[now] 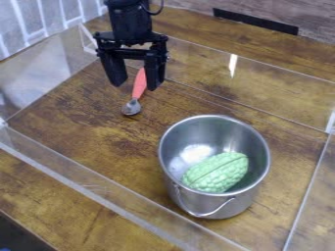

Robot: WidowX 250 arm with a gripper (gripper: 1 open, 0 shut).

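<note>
My black gripper (132, 66) is open at the upper left of the camera view, raised above a spoon with a red handle (139, 85) and a metal bowl end. The spoon lies on the wooden surface. At the lower right stands a steel pot (183, 135) with a green, bumpy toy vegetable (216, 172) inside it.
Clear walls and edges bound the wooden surface (78, 137) on the left, back and right. The middle and left of the surface are otherwise free. A dark slot shows at the back right.
</note>
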